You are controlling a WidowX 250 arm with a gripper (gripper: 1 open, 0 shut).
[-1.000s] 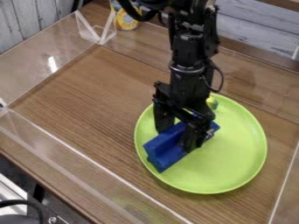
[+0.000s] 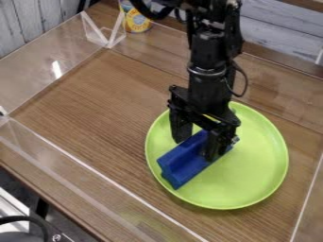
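A green plate [image 2: 251,185] sits on the wooden table in the centre right. On it lies a blue block [image 2: 184,163], angled from lower left to upper right. My black gripper [image 2: 202,134] hangs from above over the upper part of the block, its fingers open around or just above it. The arm hides part of the block and the plate's back; whether the fingers touch the block is hard to tell.
The wooden table [image 2: 89,113] is clear to the left. At the back left are a yellow can [image 2: 138,20] and a clear plastic bracket. A clear edge panel runs along the left side.
My gripper has shifted slightly over the plate around the blue block. The block and plate look almost unmoved.
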